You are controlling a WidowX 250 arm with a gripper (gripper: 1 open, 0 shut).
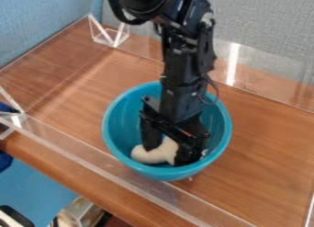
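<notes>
A teal bowl (128, 116) sits on the wooden table in the centre of the camera view. The black arm reaches down into it, and its gripper (171, 139) is low in the bowl with its fingers around a pale, elongated object (153, 153), which lies on the bowl's bottom. The fingers stand open. The far part of the object is hidden by the gripper, and whether the fingers touch it I cannot tell.
Clear plastic walls edge the wooden table (258, 157). Bare wood lies left and right of the bowl. A dark blue item (5, 159) is at the far left edge, beside a blue surface below the table.
</notes>
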